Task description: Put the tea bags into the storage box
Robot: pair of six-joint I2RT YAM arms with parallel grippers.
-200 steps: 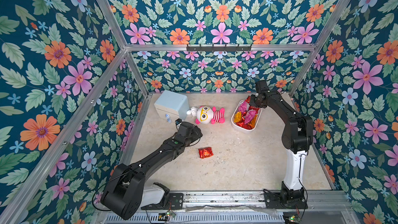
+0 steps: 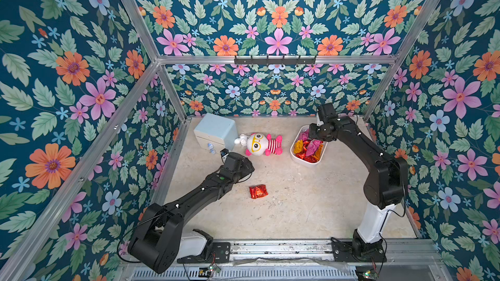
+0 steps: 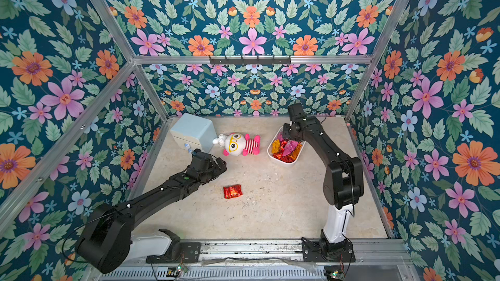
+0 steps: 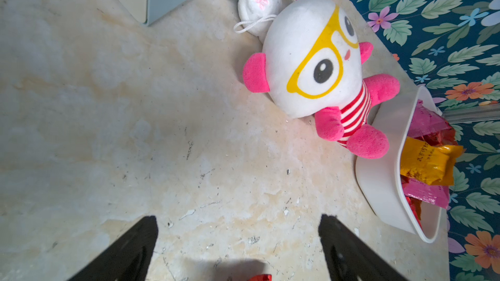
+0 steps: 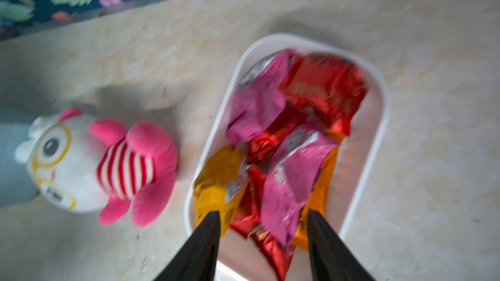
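Note:
The white storage box [image 2: 303,163] stands at the back right, filled with several foil tea bags. In the right wrist view a red tea bag [image 5: 327,85] lies at its far end, with pink bags [image 5: 291,182] and a yellow bag [image 5: 221,179] nearer. Above the box hovers my right gripper, its fingers apart and gripping nothing. One red tea bag [image 2: 257,191] lies on the bare table; only its tip [image 4: 260,277] shows in the left wrist view. My left gripper is open and empty above the table, left of the box.
A pink and white plush toy [image 2: 263,144] lies just left of the box. Beyond it, a blue-grey box [image 2: 215,131] sits at the back left with a small bluish item [image 2: 211,147] by it. The table's front and middle right are clear.
The right gripper has shifted left over the box's far end, and its elbow has swung right. Red foil seen under it a second ago is hidden from above now. The left arm is still.

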